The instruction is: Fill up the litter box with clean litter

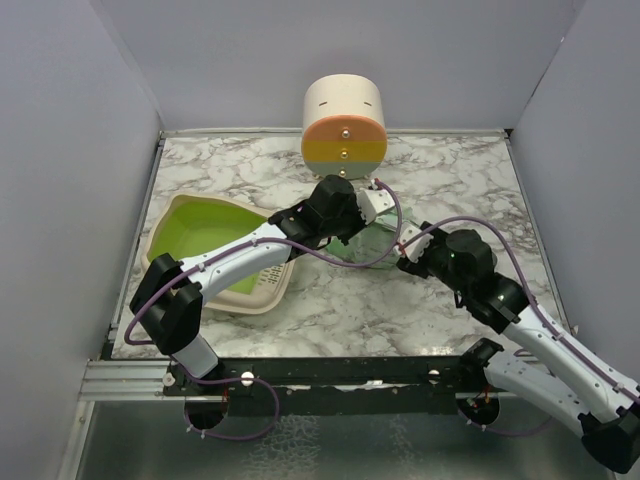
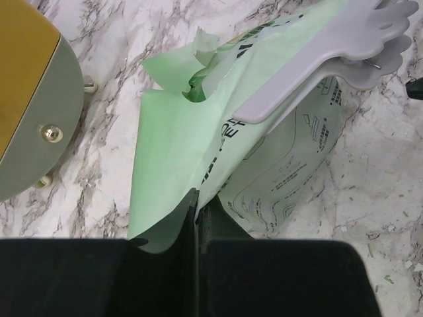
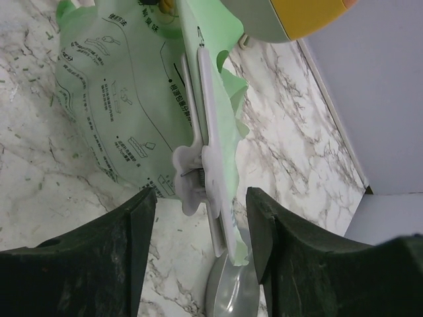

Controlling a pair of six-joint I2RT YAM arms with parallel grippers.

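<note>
A pale green printed litter bag (image 2: 172, 132) with a light grey clip (image 2: 297, 72) along its top lies mid-table; in the top view the arms partly hide it (image 1: 365, 240). My left gripper is shut on a folded edge of the bag. My right gripper is open, the clip (image 3: 208, 152) and a bag corner between its fingers, not visibly gripped. The litter box (image 1: 190, 235), cream with a green inside, stands at the left, partly behind the left arm, with no litter visible in the part that shows.
A cream cylinder with orange, yellow and grey front (image 1: 343, 120) stands at the back. A grey metal object (image 3: 234, 294), possibly a scoop, lies near the right gripper. The front middle and back corners of the table are clear; walls enclose the sides and back.
</note>
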